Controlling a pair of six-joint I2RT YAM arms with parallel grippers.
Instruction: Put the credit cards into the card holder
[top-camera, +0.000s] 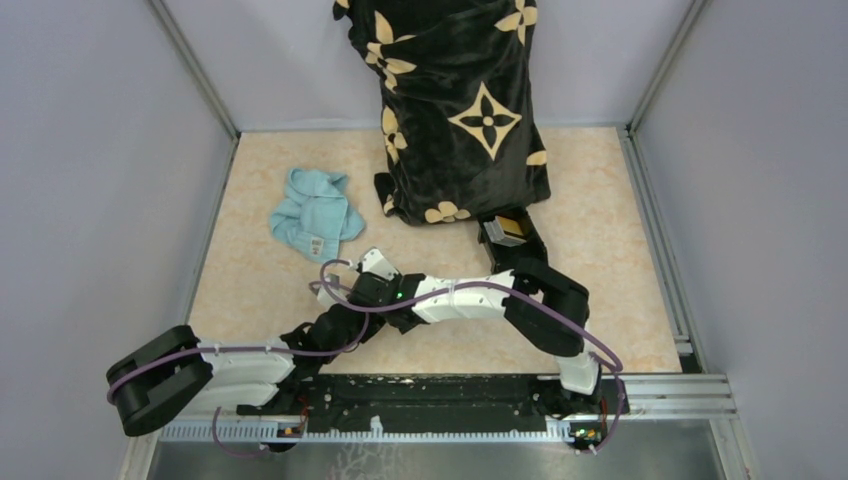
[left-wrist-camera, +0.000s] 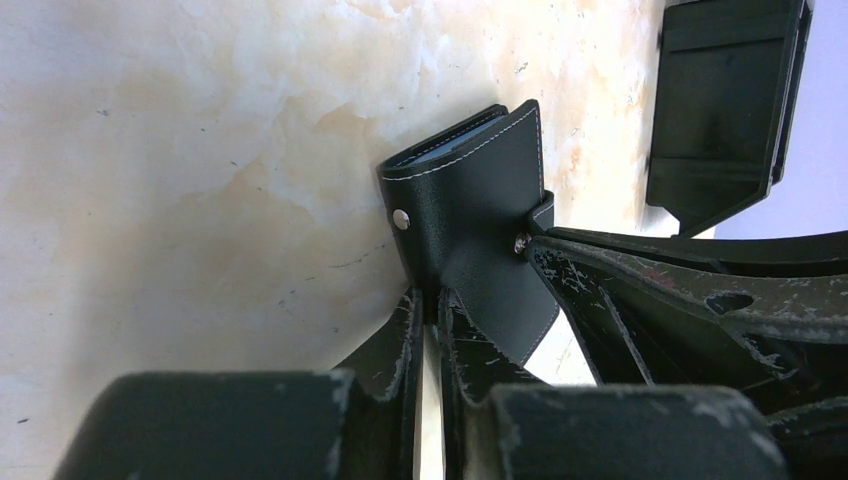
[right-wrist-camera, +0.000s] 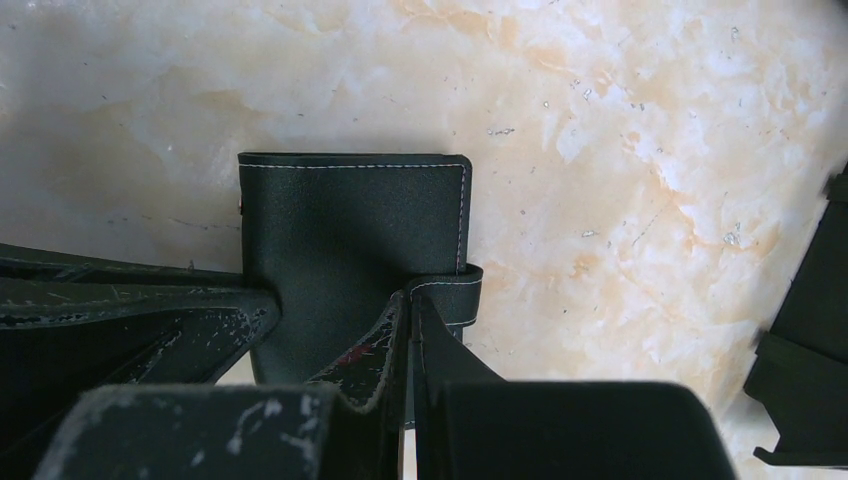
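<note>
The black card holder (left-wrist-camera: 480, 200) lies closed on the table, with white stitching, a metal snap on one side and a strap (right-wrist-camera: 450, 295) on the other. A bluish edge (left-wrist-camera: 450, 146) shows inside its open end. My left gripper is over the holder's snap-side edge, a narrow gap between its fingers; whether they touch the holder is unclear. Shut at the inner end of the strap, my right gripper shows nothing clearly between its fingers. From above, the arms largely hide the holder. Grey and yellow cards (top-camera: 508, 229) rest in a black tray (top-camera: 535, 248).
A folded blue cloth (top-camera: 312, 212) lies at the back left. At the back, a dark patterned blanket (top-camera: 450, 130) borders the tray. The two grippers are very close together, with bare table at far left and far right.
</note>
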